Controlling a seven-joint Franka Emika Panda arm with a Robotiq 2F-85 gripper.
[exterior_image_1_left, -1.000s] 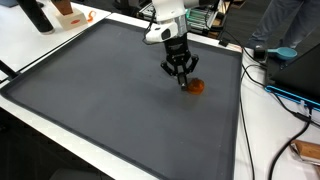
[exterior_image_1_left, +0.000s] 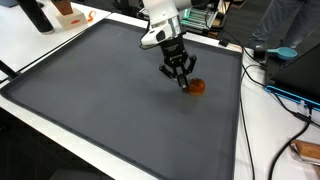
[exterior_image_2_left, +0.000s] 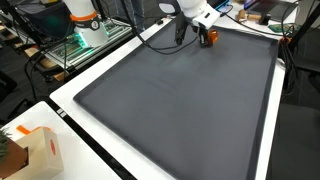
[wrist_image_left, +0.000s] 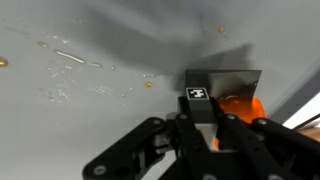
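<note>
My gripper (exterior_image_1_left: 184, 83) points down at the grey table, close to its far right end in exterior view 1. Against its fingertips is a small orange object (exterior_image_1_left: 197, 87), rounded and brownish in that view. Exterior view 2 has this orange object (exterior_image_2_left: 209, 38) at the far end of the table, partly behind the arm. From the wrist, the fingers look closed, and a shiny grey flat part (wrist_image_left: 236, 80) sticks out beside them, with orange (wrist_image_left: 243, 106) below it. The exact spot of contact is hidden by the fingers.
Most of the grey table (exterior_image_2_left: 180, 105) is bare. Small droplets or crumbs (wrist_image_left: 80, 62) lie on it near the gripper. Black cables run beyond the right edge, beside a black device with a blue-lit edge. An orange-and-white machine (exterior_image_2_left: 88, 28) stands off the table.
The arm's white wrist has lowered and tilted slightly over the last second. The fingertips and the orange object have stayed in nearly the same place.
</note>
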